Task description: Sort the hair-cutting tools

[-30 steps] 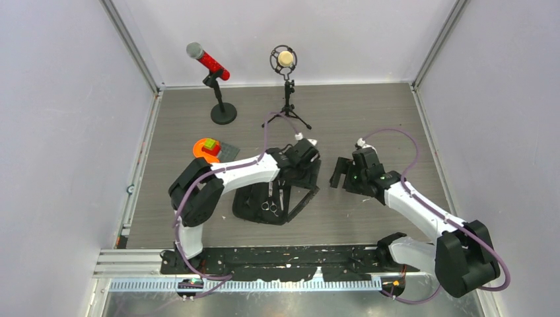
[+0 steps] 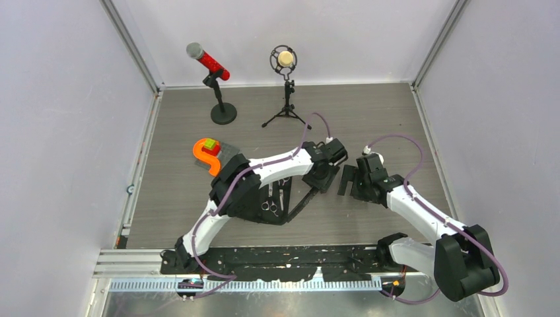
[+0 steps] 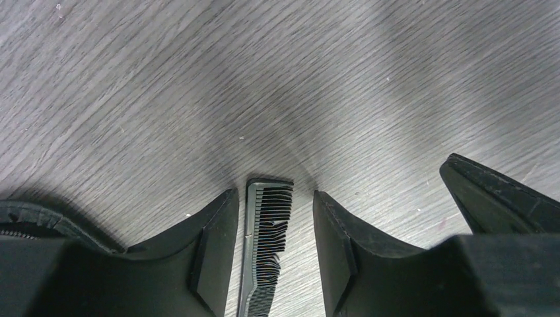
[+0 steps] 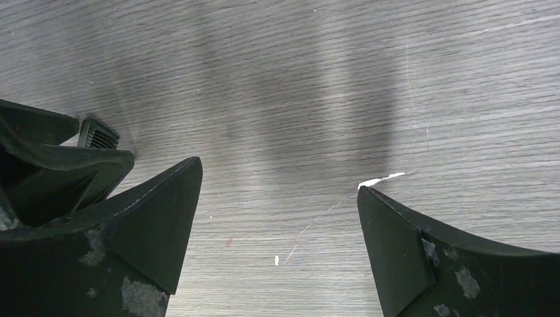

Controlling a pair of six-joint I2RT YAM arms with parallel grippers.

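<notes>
In the left wrist view, a black comb (image 3: 269, 228) lies on the tabletop, its squared end between the fingers of my left gripper. Those fingers are part open, with a gap on each side of the comb. From the right wrist view, the comb's end (image 4: 99, 135) shows between the left gripper's fingers (image 4: 79, 162). An opened black case (image 2: 254, 212) holds scissors (image 2: 269, 207) and other slim tools; the left arm hides its upper part. My right gripper (image 2: 348, 193) stands open and empty just right of the left one.
A red microphone (image 2: 214, 66) and a round-headed microphone on a tripod (image 2: 287, 105) stand at the back. An orange toy piece (image 2: 200, 150) sits at left. The two grippers are close together. Table (image 2: 370, 231) in front of the right gripper is clear.
My left gripper has moved right, from over the case's upper right side to beside the right gripper. The right gripper has shifted slightly right and toward the front.
</notes>
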